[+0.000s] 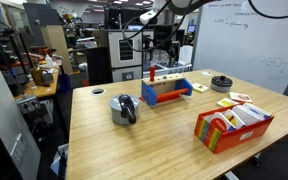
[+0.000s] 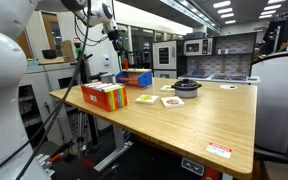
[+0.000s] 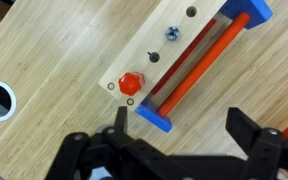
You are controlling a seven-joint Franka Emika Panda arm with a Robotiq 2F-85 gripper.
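A wooden toy workbench (image 1: 167, 86) with blue ends and a red bar stands toward the back of the table. In the wrist view its pale top board (image 3: 162, 50) runs diagonally, with a red knob (image 3: 132, 83) and a grey screw (image 3: 172, 33) in it. Beside the board lies an orange-red bar (image 3: 202, 66) between blue end pieces. My gripper is open and empty, its dark fingers set wide apart at the bottom of that view. From outside, the gripper (image 1: 162, 47) hangs in the air above the workbench, clear of it.
A silver pot (image 1: 123, 110) with a dark handle stands left of the workbench. Nearer the right front is a red box (image 1: 215, 137) filled with upright cards. A dark lidded pot (image 2: 186, 88) and flat cards (image 2: 172, 102) lie farther right. The table's front left is bare.
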